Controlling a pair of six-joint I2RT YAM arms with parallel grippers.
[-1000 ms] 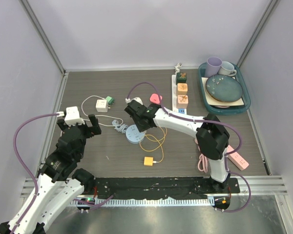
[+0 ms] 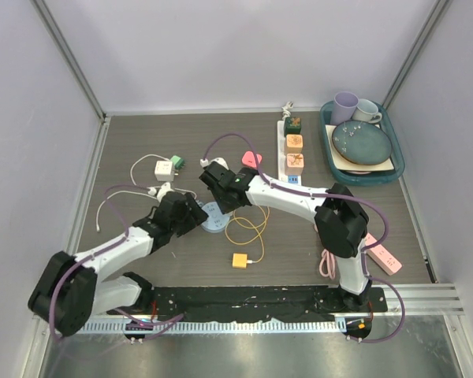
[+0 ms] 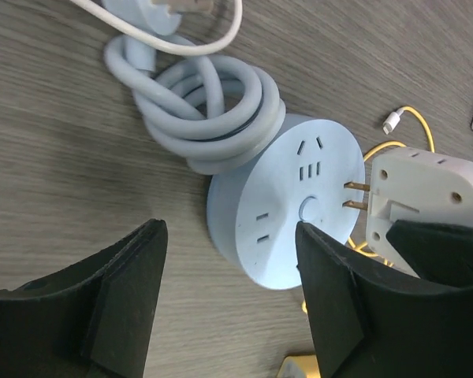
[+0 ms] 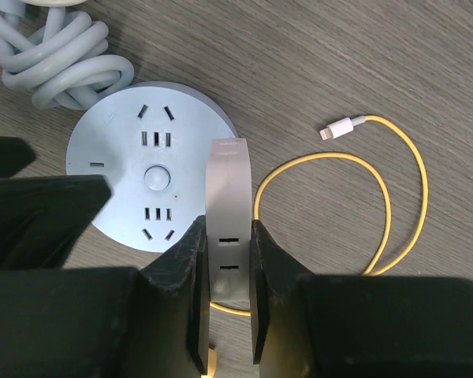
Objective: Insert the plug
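Note:
A round pale-blue power socket (image 2: 214, 220) lies mid-table, its slotted face up. Beside its rim, the right gripper is shut on a white plug (image 4: 228, 185). Two metal prongs (image 3: 356, 195) stick out of that plug over the socket face in the left wrist view, apart from the slots as far as I can tell. My left gripper stands open, its fingers spread with the socket's edge just ahead between them; it holds nothing. Dark fingers (image 4: 47, 213) of the left gripper reach over the socket's left side in the right wrist view.
The socket's coiled grey-blue cord (image 3: 209, 110) bunches against its rim. A yellow cable (image 2: 260, 228) and yellow charger (image 2: 240, 261) lie close by. White and green adapters (image 2: 165, 170) sit behind left; a white power strip (image 2: 281, 153) and teal basket (image 2: 394, 150) stand right.
My left arm has swung from the left side toward the middle, bringing its gripper to the socket's left edge. The right arm looks still.

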